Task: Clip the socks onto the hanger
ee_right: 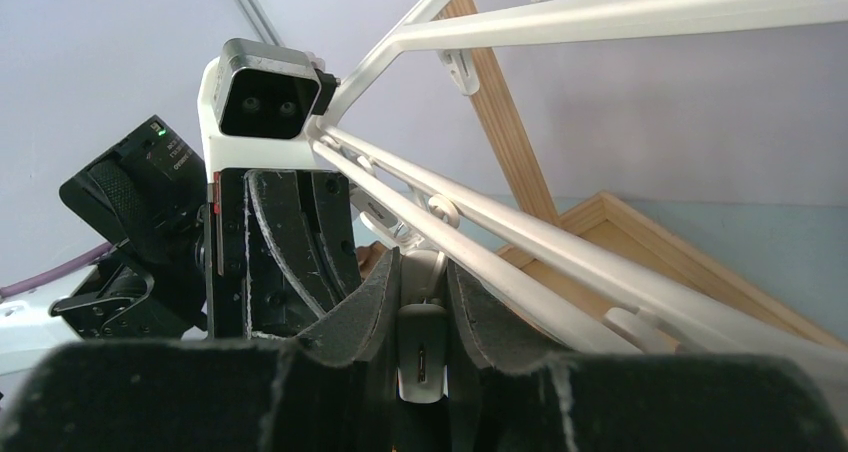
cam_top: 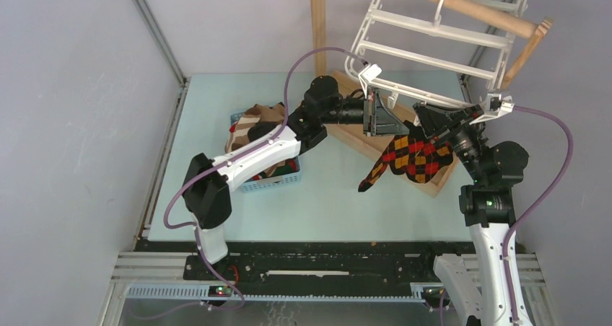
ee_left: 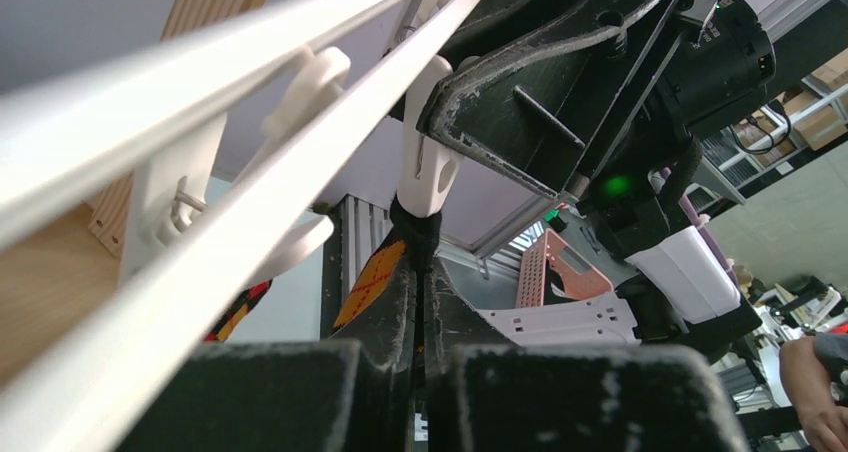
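A black sock with a red and yellow diamond pattern (cam_top: 418, 156) hangs under the front bar of the white hanger (cam_top: 433, 99). In the left wrist view, my left gripper is shut on the sock's black cuff (ee_left: 415, 230). Right above, the cuff meets the lower end of a white clip (ee_left: 425, 167); whether it sits inside the clip's mouth cannot be told. My right gripper is shut on that clip, which shows between its fingers in the right wrist view. The two grippers stand close together below the bar.
A blue basket (cam_top: 270, 184) of other socks stands on the table at left. Beneath the hanger lies a shallow wooden tray (cam_top: 350, 135). A wooden rod (cam_top: 469, 9) carries the hanger; other white clips (ee_right: 460, 70) hang free. The front middle of the table is clear.
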